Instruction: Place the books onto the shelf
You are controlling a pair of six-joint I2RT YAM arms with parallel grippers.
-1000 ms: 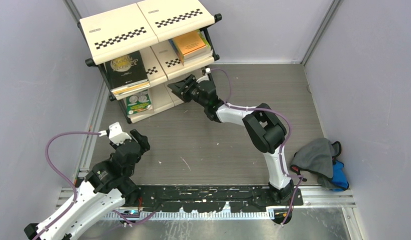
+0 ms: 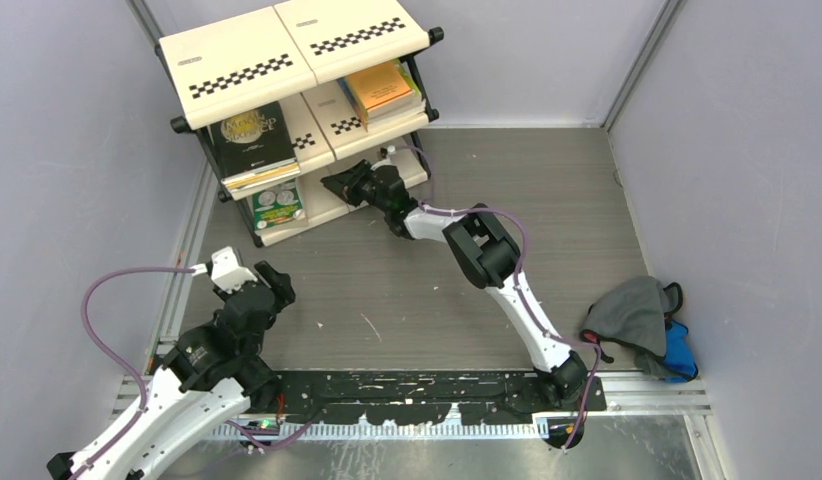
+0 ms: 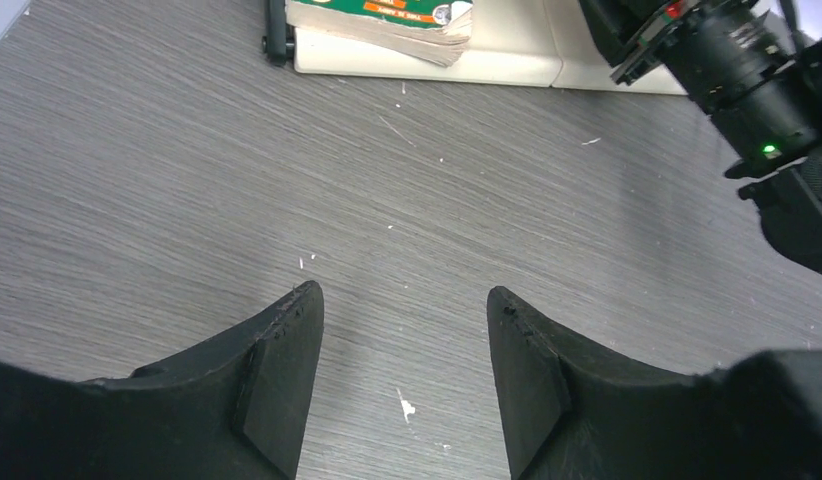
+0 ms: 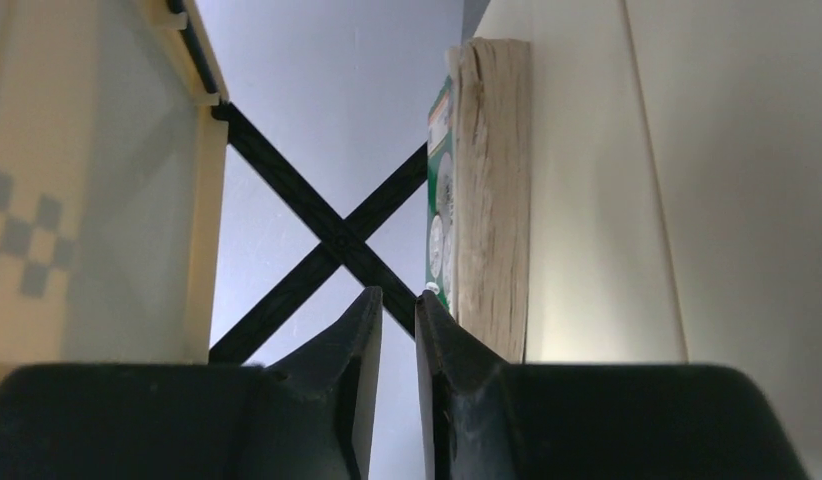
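A green book (image 2: 278, 203) lies flat at the left end of the rack's bottom shelf; in the right wrist view the book's worn page edge (image 4: 494, 190) is ahead of the fingers, apart from them. My right gripper (image 2: 332, 186) reaches over the bottom shelf from its right, fingers slightly parted with nothing between them. The black book (image 2: 249, 138) tops a pile on the middle shelf's left, and the orange book (image 2: 381, 88) tops another on its right. My left gripper is open and empty above the floor, in front of the rack.
The cream shelf rack (image 2: 293, 50) overhangs the right gripper, its black cross brace (image 4: 339, 240) behind the green book. A grey and blue bag (image 2: 637, 322) lies on the right. The middle of the floor (image 2: 387, 310) is clear.
My right arm has moved leftward, taking its gripper farther in over the bottom shelf towards the green book. The left arm has shifted only slightly. The books have stayed in place.
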